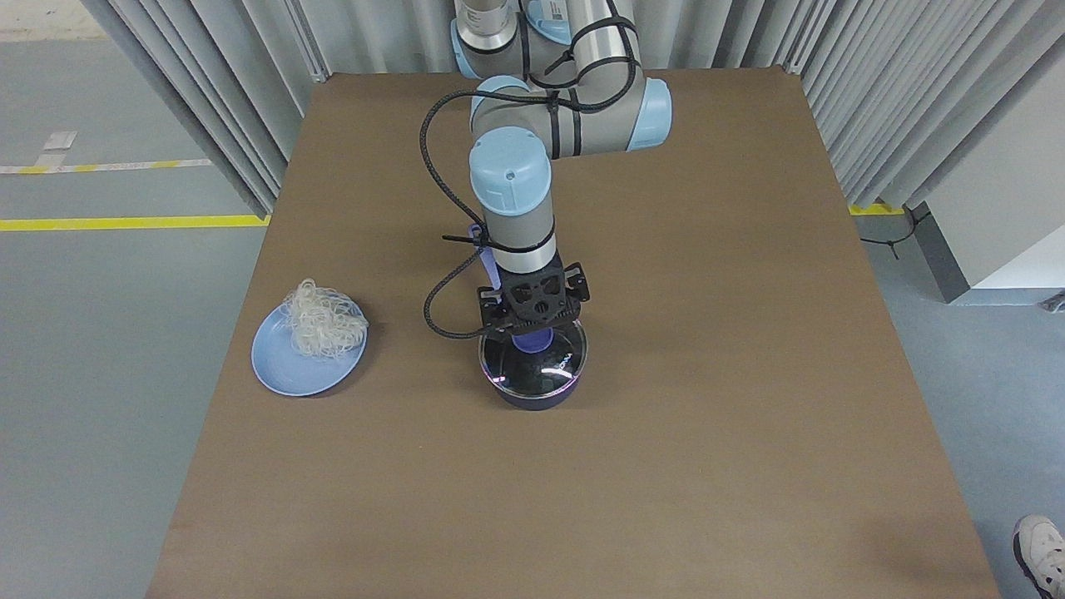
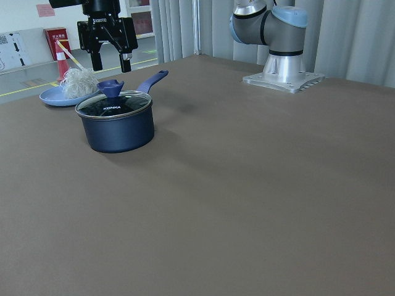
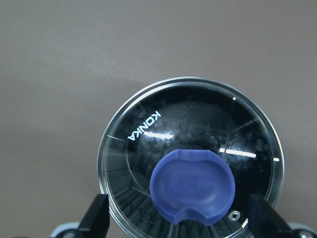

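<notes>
A dark blue pot [image 2: 118, 134] with a glass lid [image 3: 193, 114] and blue knob [image 3: 192, 183] stands on the brown table [image 1: 699, 419]. My gripper [image 2: 111, 63] hangs just above the lid, its fingers apart and empty. In the wrist view the fingertips sit at the lower edge on either side of the knob. The pot's blue handle [image 2: 152, 81] points toward the robot base, mostly hidden under the arm in the front view.
A light blue plate [image 1: 289, 369] holding a tangle of pale noodle-like strands [image 1: 325, 321] lies to the left of the pot in the front view. The rest of the tabletop is clear.
</notes>
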